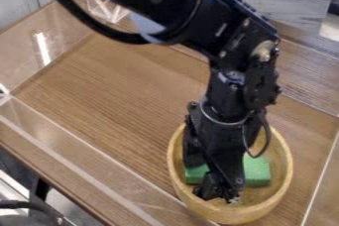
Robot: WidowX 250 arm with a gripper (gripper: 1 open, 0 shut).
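My black gripper [219,153] is down inside a round yellow bowl [271,200] at the lower right, its fingers over and around a green block [259,172]. The gripper hides much of the block. Whether the fingers are closed on it is not clear.
The wooden table [93,101] is clear to the left of the bowl and behind it. A cable runs from the arm at the top left. A grey wall stands at the back. A clear strip runs along the left front edge.
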